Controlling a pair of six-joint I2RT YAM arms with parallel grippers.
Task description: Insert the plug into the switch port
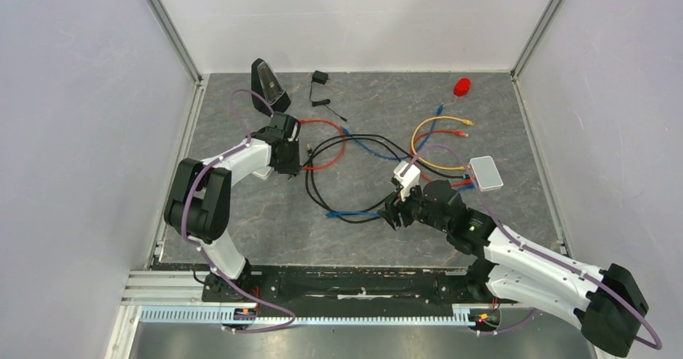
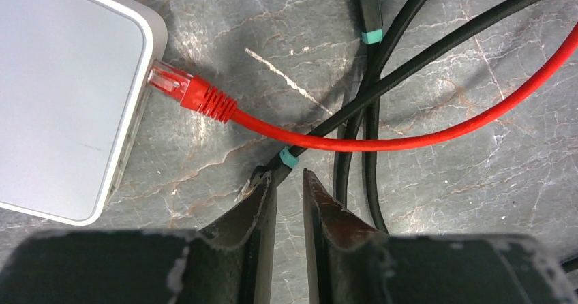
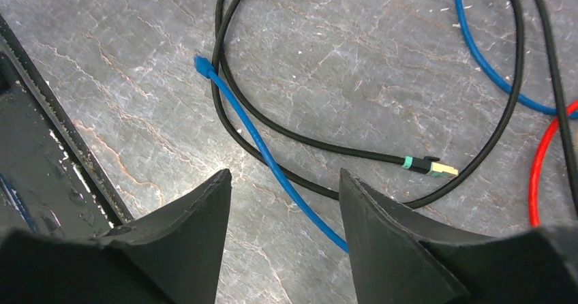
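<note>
My left gripper is shut, nothing seen held, over a black cable plug [image 2: 269,168] with a teal band. A red plug [image 2: 194,93] lies beside a white switch box [image 2: 75,93]. A second teal-banded plug [image 2: 368,11] is at the top of that view. My right gripper is part open with nothing between its fingers, above a blue cable [image 3: 266,150] and a black plug [image 3: 429,165].
Another white box [image 1: 486,173] is at the right, with yellow and red cables nearby. A black speaker-like object [image 1: 269,85], a power adapter [image 1: 320,78] and a red object [image 1: 462,87] stand at the back.
</note>
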